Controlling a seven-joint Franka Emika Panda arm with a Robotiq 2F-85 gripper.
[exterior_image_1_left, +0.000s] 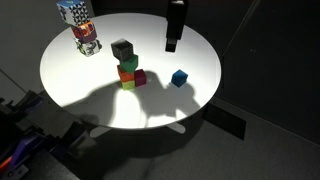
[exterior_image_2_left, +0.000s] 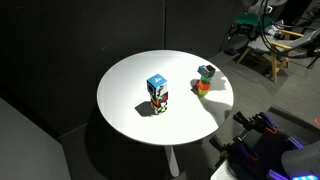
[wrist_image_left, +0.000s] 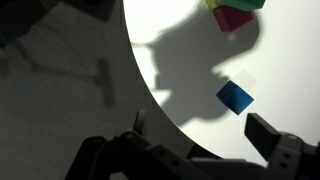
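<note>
A blue cube lies alone on the right part of the round white table. Above and behind it in exterior view 1 hangs my gripper, clear of the cube. In the wrist view the same blue cube sits ahead of the right fingertip. My gripper is wide open there, nothing between its fingers. A small stack with a green cube, orange and yellow-green ones below and a dark one on top stands to the left. A red cube touches or nearly touches its base.
A taller patterned tower stands at the table's far left, also seen as a patterned tower in exterior view 2. Bare white tabletop surrounds the blue cube, with the table's edge close by on the right.
</note>
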